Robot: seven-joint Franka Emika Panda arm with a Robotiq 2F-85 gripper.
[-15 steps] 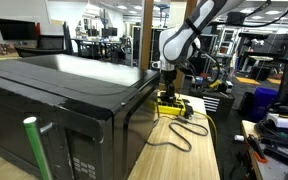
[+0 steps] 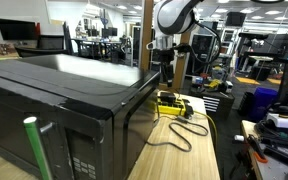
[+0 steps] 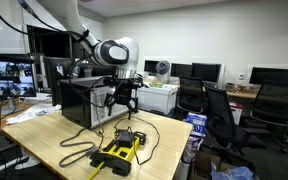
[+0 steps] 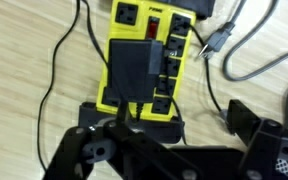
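A yellow power strip [image 4: 169, 75] with black ends lies on the wooden table. On it sits a black adapter block [image 4: 136, 68], covering part of its sockets; a red switch shows beside the block. My gripper is open above the strip, one dark finger on each side and nothing held between them. From the second exterior view, the gripper [image 3: 122, 98] hangs clear above the yellow strip [image 3: 116, 153] and the block [image 3: 124, 135]. The first exterior view has the strip [image 2: 172, 106] partly behind the black appliance.
A large black appliance [image 2: 89, 130] stands beside the work area. Black cables run over the table on both sides of the strip, and a grey plug [image 4: 216, 42] lies near its right edge. Bare wood [image 2: 189, 165] shows in front.
The arm has risen, taking my gripper up and away from the power strip. The strip and the cables look unmoved.
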